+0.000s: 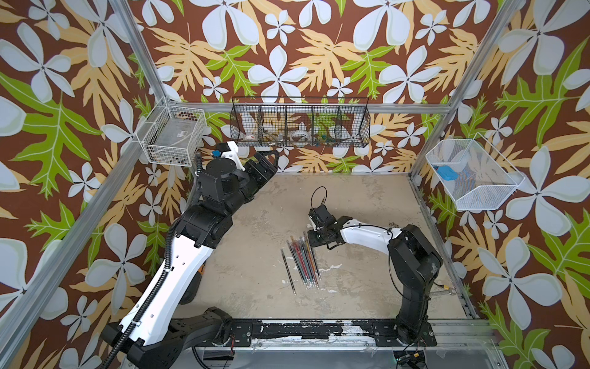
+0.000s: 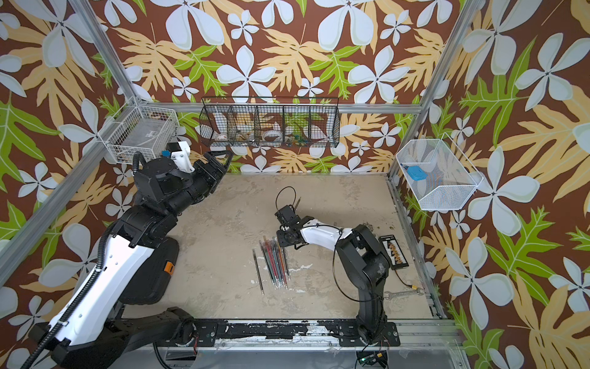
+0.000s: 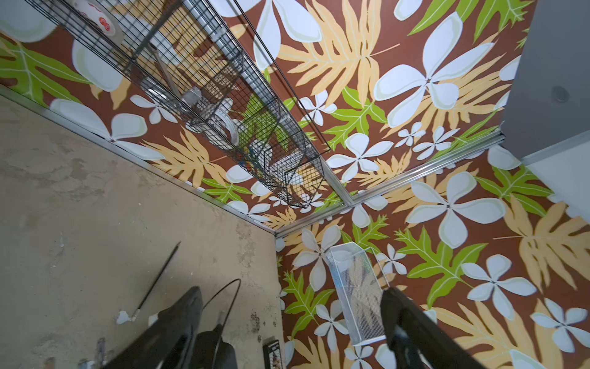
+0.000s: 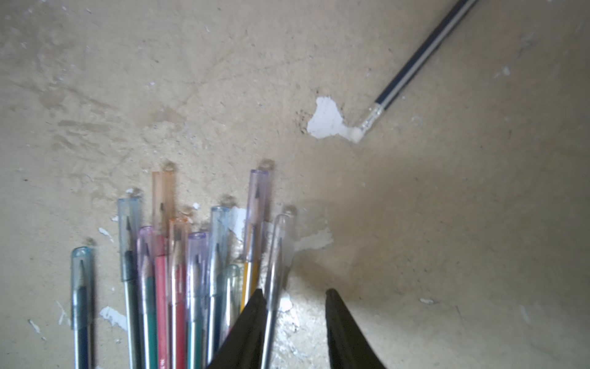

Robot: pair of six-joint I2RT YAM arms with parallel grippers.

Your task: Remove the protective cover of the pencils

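A bundle of pencils [image 1: 302,261] with clear tinted caps lies mid-table, one pencil [image 1: 287,270] slightly apart to their left. In the right wrist view the caps [image 4: 258,190] show over the pencil tips, and my right gripper stands part open above the bundle's right edge, a clear-capped pencil [image 4: 274,270] by its left finger, nothing visibly held. A lone dark pencil [image 4: 421,55] lies beyond. My left gripper is raised at the left, open and empty.
Wire baskets [image 1: 173,161] [image 1: 299,107] [image 1: 485,203] hang on the walls. A black case [image 2: 147,276] lies at the left, a small boxed set [image 2: 393,251] at the right. The table's back is mostly clear.
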